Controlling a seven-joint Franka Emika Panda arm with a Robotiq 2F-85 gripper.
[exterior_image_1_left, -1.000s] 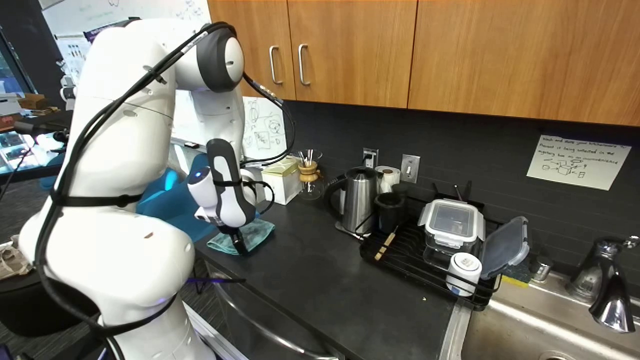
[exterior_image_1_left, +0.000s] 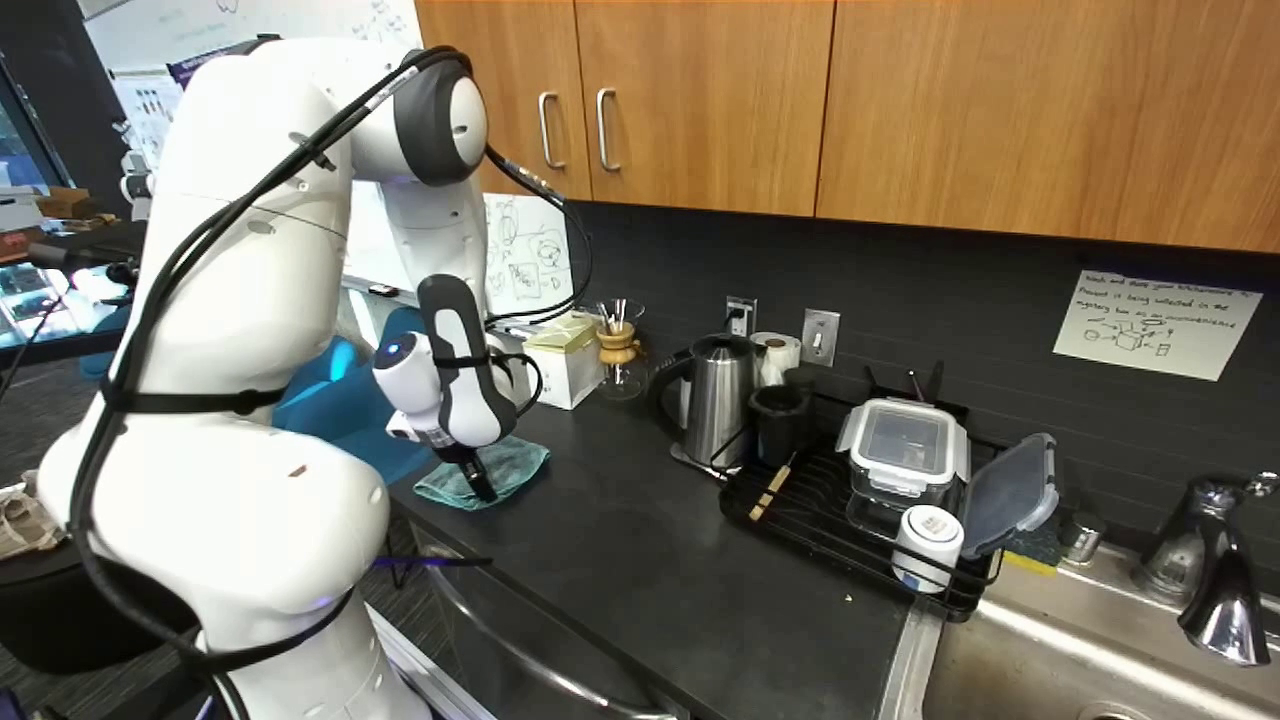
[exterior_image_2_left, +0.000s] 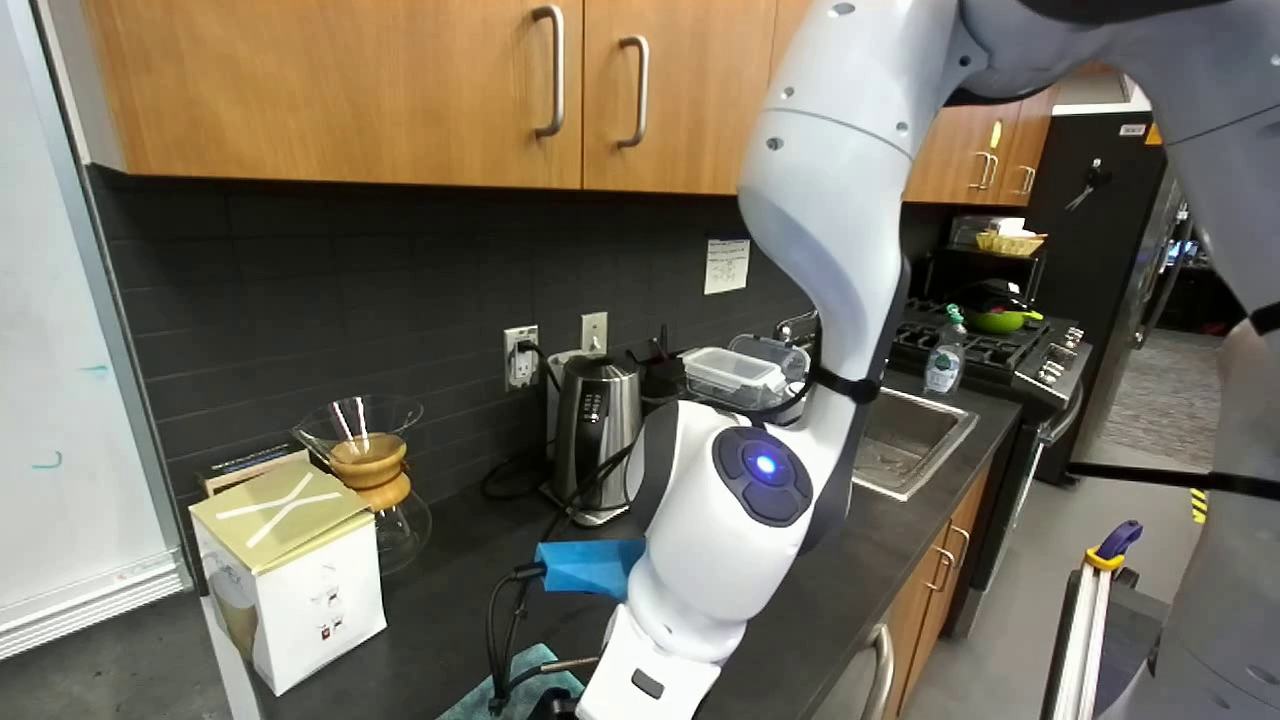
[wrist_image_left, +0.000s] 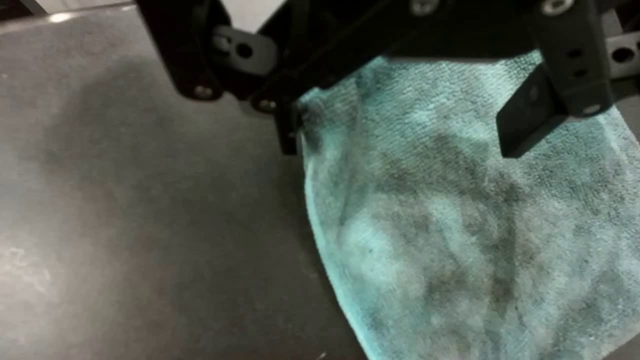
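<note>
A teal cloth (wrist_image_left: 414, 240) lies on the dark counter (wrist_image_left: 150, 210), filling the right side of the wrist view. My gripper stands open over it, its fingers wide apart. One fingertip (wrist_image_left: 286, 129) is by the cloth's left edge, the other (wrist_image_left: 528, 120) above its middle; whether either touches the fabric I cannot tell. Exterior view 1 has the gripper (exterior_image_1_left: 480, 478) pointing down at the same cloth (exterior_image_1_left: 518, 463), close to the counter's front left corner. In exterior view 2 the arm hides most of the cloth (exterior_image_2_left: 528, 666).
A white box (exterior_image_1_left: 564, 366), a glass coffee maker (exterior_image_1_left: 619, 360) and a steel kettle (exterior_image_1_left: 720, 396) stand along the wall. Farther right are a black dish rack (exterior_image_1_left: 828, 510) with containers and the sink (exterior_image_1_left: 1008, 654). The counter's middle (exterior_image_1_left: 648, 564) is clear.
My gripper and wrist have shifted very slightly, a little upward in exterior view 1. The cloth lies in the same place.
</note>
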